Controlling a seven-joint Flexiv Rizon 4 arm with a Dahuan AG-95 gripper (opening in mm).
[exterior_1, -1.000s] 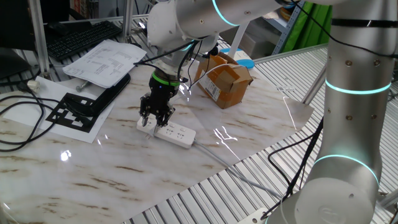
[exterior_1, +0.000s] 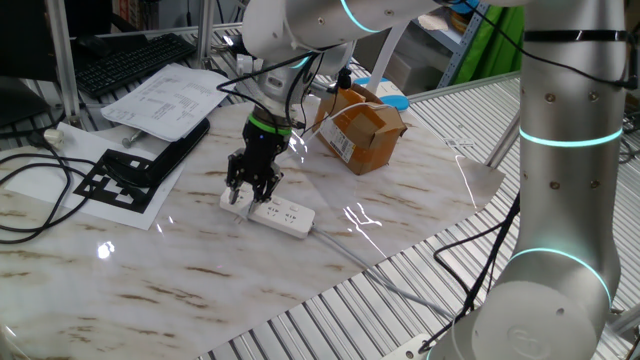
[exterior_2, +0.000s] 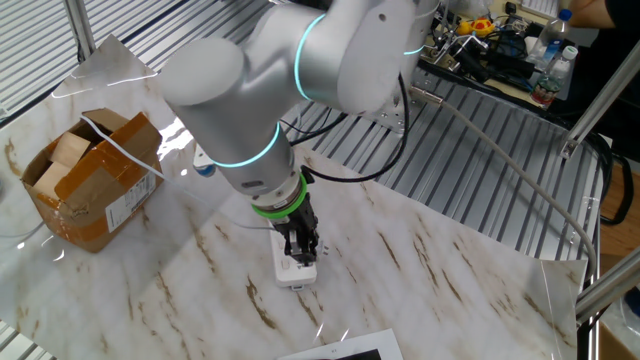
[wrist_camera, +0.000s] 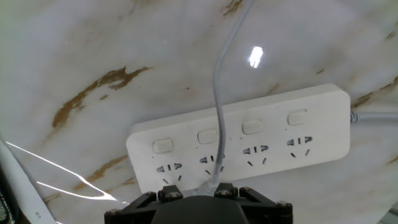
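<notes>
A white power strip (wrist_camera: 239, 134) with a row of switches and sockets lies flat on the marbled tabletop. My gripper (exterior_1: 252, 200) points down over one end of it. From the wrist, a pale plug (wrist_camera: 208, 186) on a grey cable shows between the two black fingertips, close to the sockets. The cable (wrist_camera: 219, 81) runs up across the strip. Part of the plug is hidden behind the gripper's body, so whether the fingers press on it and whether its pins sit in a socket cannot be seen. In exterior view 2 the gripper covers part of the strip (exterior_2: 295, 275).
An opened cardboard box (exterior_1: 362, 130) stands behind the strip. Papers (exterior_1: 165, 100), a black-and-white marker sheet (exterior_1: 120, 180) and loose black cables (exterior_1: 60, 185) lie to the left. The strip's own grey cord (exterior_1: 370, 268) runs off the table edge. Front tabletop is bare.
Over the last second the arm and gripper have shifted only slightly, a little to the right in exterior view 1. The power strip and box look unmoved.
</notes>
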